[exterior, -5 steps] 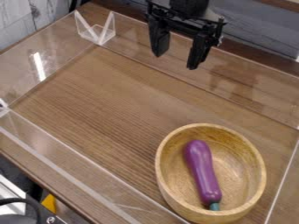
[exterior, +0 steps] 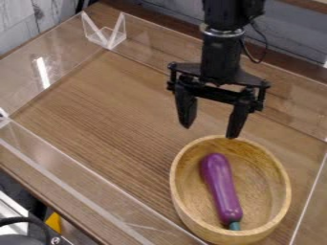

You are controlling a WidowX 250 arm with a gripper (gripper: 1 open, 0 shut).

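My gripper [exterior: 211, 120] is open, with its two dark fingers spread wide above the back rim of a round tan bowl [exterior: 185, 191]. Nothing shows between the fingers. In the bowl lies a long purple object [exterior: 217, 182] with a teal tip at its near end, resembling an eggplant or similar toy.
A clear plastic V-shaped piece [exterior: 105, 33] stands at the back left. The wooden floor of the tray [exterior: 90, 124] is bare to the left and middle. Low walls edge the tray at the back and left.
My gripper has come down and toward the camera, from the back of the tray to just behind the bowl. The bowl and purple object have not moved.
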